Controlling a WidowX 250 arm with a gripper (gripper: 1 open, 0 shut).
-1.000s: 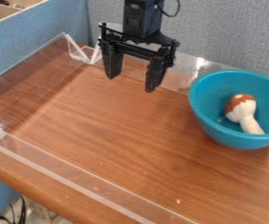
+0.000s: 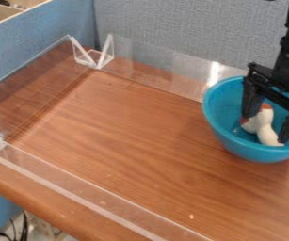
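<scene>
A teal bowl (image 2: 219, 118) sits at the right of the wooden surface. Inside it lies a white toy mushroom (image 2: 266, 134) with a red-orange cap, partly covered by my gripper. My black gripper (image 2: 271, 113) is over and down into the bowl at the mushroom, its fingers open; whether they touch it is unclear.
The wooden table (image 2: 121, 151) is bare to the left and front of the bowl. Clear acrylic edging with white brackets (image 2: 92, 55) runs along the back and left. Grey and blue padded walls stand behind, with cables at lower left.
My gripper has moved right and down from above the back middle of the table into the bowl, over the mushroom.
</scene>
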